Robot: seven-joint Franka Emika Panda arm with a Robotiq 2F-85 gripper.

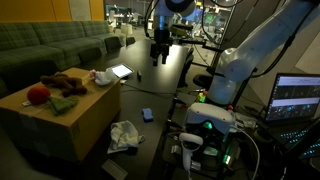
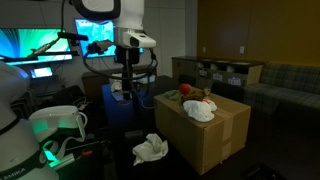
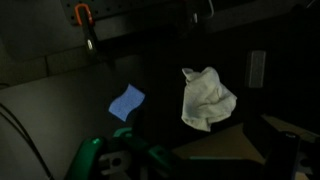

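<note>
My gripper [image 1: 160, 54] hangs high above the dark table, open, with nothing seen between its fingers. In exterior view 2 the gripper [image 2: 128, 84] is up and to the left of the cardboard box [image 2: 208, 144]. A crumpled white cloth [image 1: 124, 136] lies on the table beside that box, and a small blue item [image 1: 147, 115] lies a little way from it. The wrist view looks down on the white cloth [image 3: 207, 99] and the blue item [image 3: 127, 102], both well apart from the gripper. Dark finger parts fill the bottom of that view.
On the box rest a red round thing [image 1: 38, 94], a dark green-brown soft item [image 1: 63, 83] and another white bundle [image 2: 199, 111]. A flat grey piece [image 1: 114, 170] lies near the table's front. A laptop [image 1: 293, 103] stands at the right, beyond the arm's base.
</note>
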